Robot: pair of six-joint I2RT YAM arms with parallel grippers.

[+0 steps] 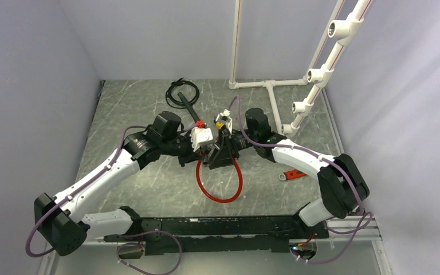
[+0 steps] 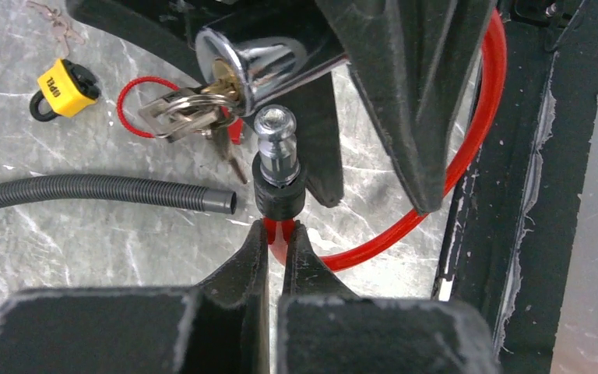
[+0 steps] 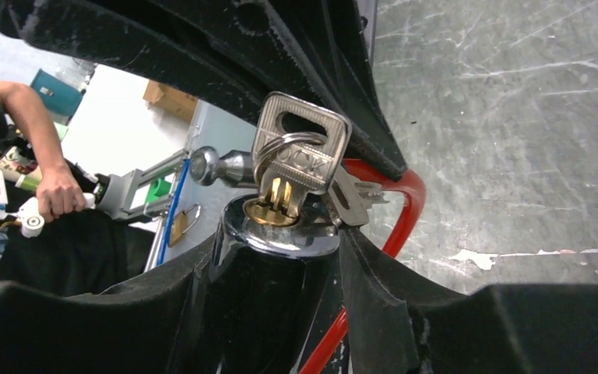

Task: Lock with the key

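The silver lock cylinder [image 3: 237, 226] is between the fingers of my right gripper, which is shut on it. A key [image 3: 302, 144] sits in the brass keyway, with a ring and a second key [image 3: 346, 199] hanging from it. My left gripper is shut on the red cable [image 2: 475, 148] just below its black collar and silver pin [image 2: 278, 148]. In the left wrist view the pin points up close beside the cylinder [image 2: 280, 62], apart from it. From the cylinder's side, the cable loops down toward the table front.
A yellow padlock [image 2: 66, 87] and a black corrugated tube [image 2: 109, 188] lie behind the grippers. Farther back is a coiled black cable [image 1: 195, 89]. An orange-handled tool [image 1: 294, 174] rests at right. White pipes [image 1: 275, 109] stand at the back right.
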